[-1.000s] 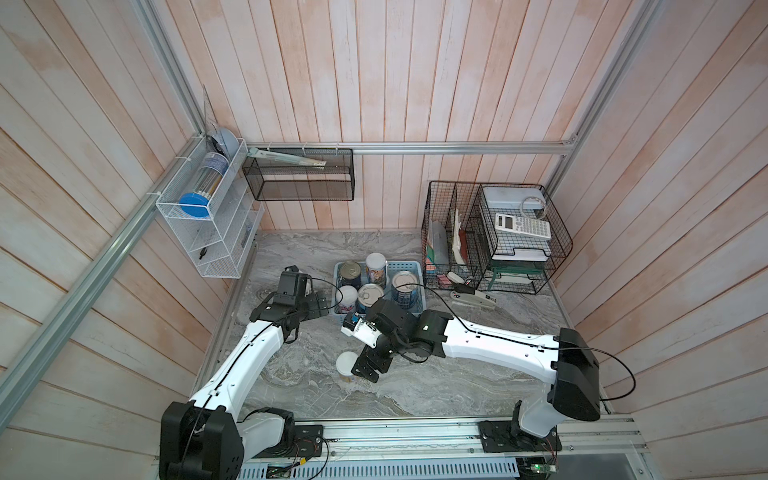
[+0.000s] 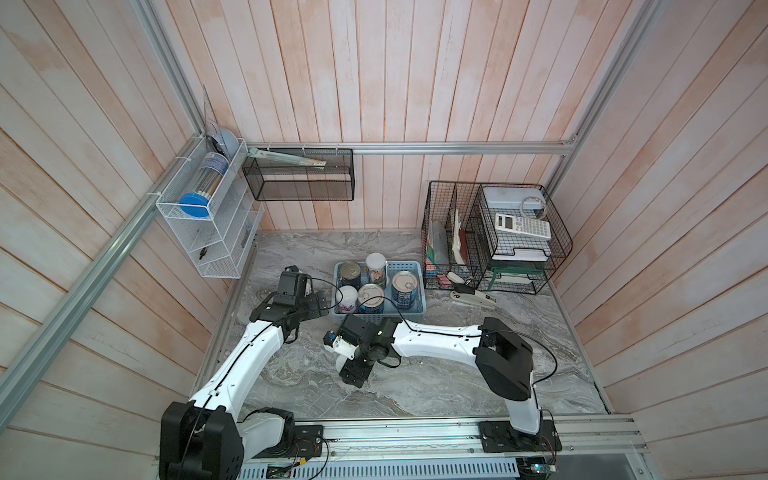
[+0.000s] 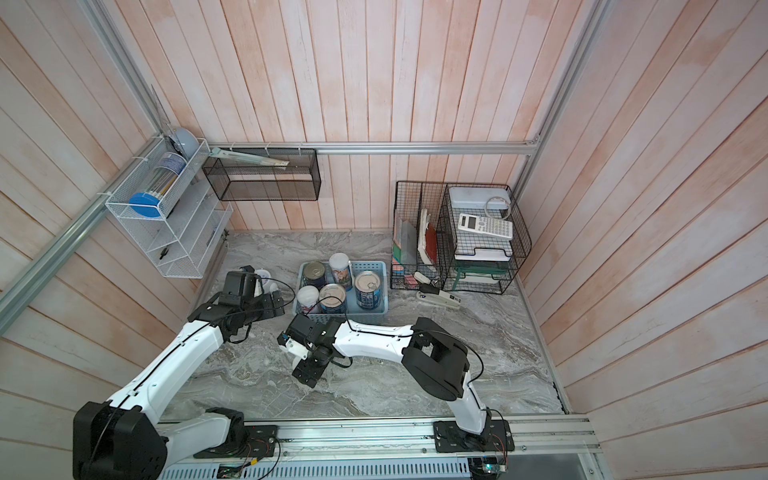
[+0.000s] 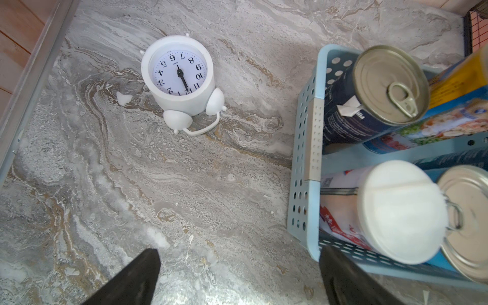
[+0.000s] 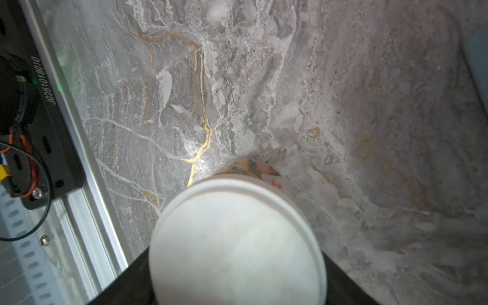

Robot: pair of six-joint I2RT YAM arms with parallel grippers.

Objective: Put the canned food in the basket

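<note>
A blue basket (image 3: 381,292) holds several cans, among them a dark can (image 4: 373,91) and a white-lidded can (image 4: 399,211). My left gripper stands open at the basket's left side, above the counter, with nothing between its fingers. My right gripper is low over the counter in front of the basket, around another white-lidded can (image 5: 236,233). The lid hides much of the fingertips, so whether they grip it is unclear. In both top views that can is mostly hidden beneath the right gripper.
A white alarm clock (image 4: 178,71) lies left of the basket. Black wire racks (image 2: 496,236) stand at the back right, with a stapler-like object (image 2: 472,297) before them. A white wire shelf (image 2: 208,224) hangs on the left wall. The front left counter is fairly clear.
My right arm has swung leftward, bringing its gripper over the lone white-lidded can that showed bare on the counter a second ago. The left arm is unchanged.
</note>
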